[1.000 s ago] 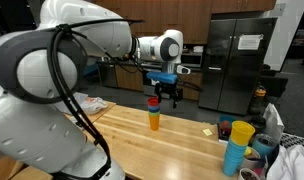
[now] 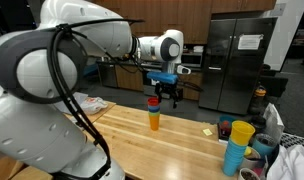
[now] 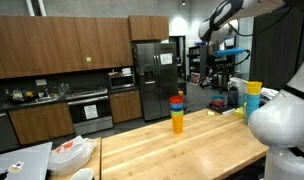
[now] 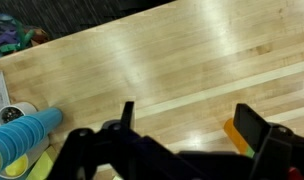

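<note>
High over the wooden table my gripper stands open, and bare tabletop shows between its fingers. In the first exterior view it hangs behind and above a stack of coloured cups (image 2: 154, 115), orange at the bottom with blue, green and red above. The same stack (image 3: 177, 115) stands upright on the table in the second exterior view. Part of its orange cup (image 4: 235, 135) shows beside the right finger in the wrist view; the rest is hidden. A taller stack of blue cups (image 2: 233, 156) with yellow on top (image 2: 241, 133) stands at the table's right.
A bin of small items (image 2: 225, 126), a metal can (image 2: 249, 173) and a white bag (image 2: 291, 158) crowd the right edge. A yellow note (image 2: 207, 132) lies on the table. The middle of the wooden table (image 2: 177, 150) is clear.
</note>
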